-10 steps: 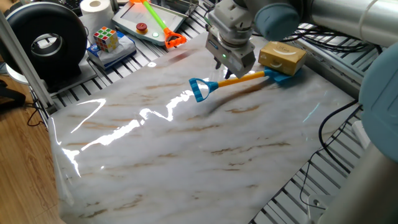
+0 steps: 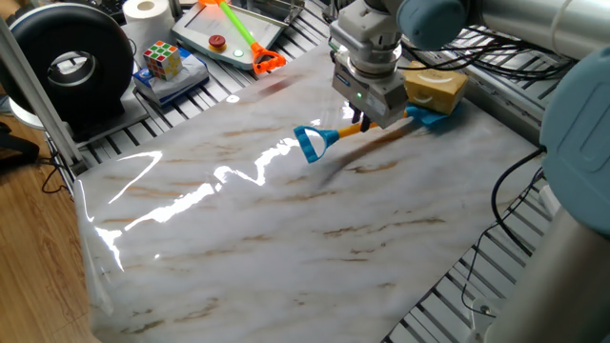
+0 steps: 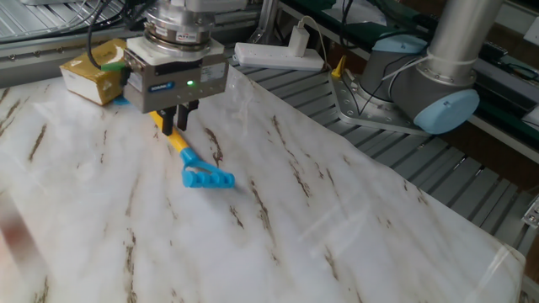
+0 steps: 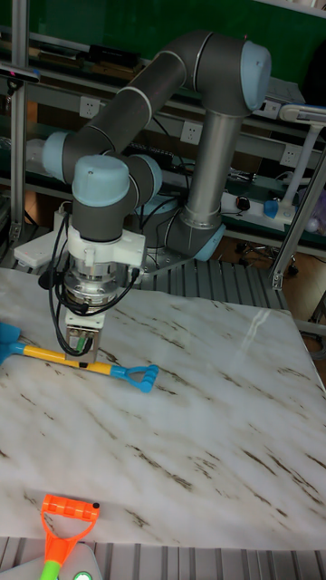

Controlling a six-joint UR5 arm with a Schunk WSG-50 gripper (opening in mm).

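A toy shovel with a yellow shaft and blue ends lies across the back of the marbled sheet; its blue handle point(image 2: 313, 142) points toward the left in exterior view 1. My gripper point(image 2: 360, 121) is down at the yellow shaft, fingers pointing downward, shut on it. In exterior view 2 the dark fingers point(image 3: 168, 121) stand close together at the shaft, just behind the blue handle point(image 3: 207, 176). One fingertip point(image 4: 84, 364) shows against the yellow shaft point(image 4: 53, 357) in exterior view 3. The shovel's blue blade point(image 2: 438, 119) is partly hidden by the yellow box.
The yellow box point(image 2: 437, 90) stands right by the blade. A Rubik's cube point(image 2: 162, 60), a paper roll point(image 2: 150, 19) and a green-orange toy point(image 2: 250, 40) lie beyond the sheet's far edge. Most of the marbled sheet point(image 2: 276, 257) is clear.
My gripper has come down and to the right onto the shaft, and its fingers have drawn closer together. The shovel's handle has shifted slightly right.
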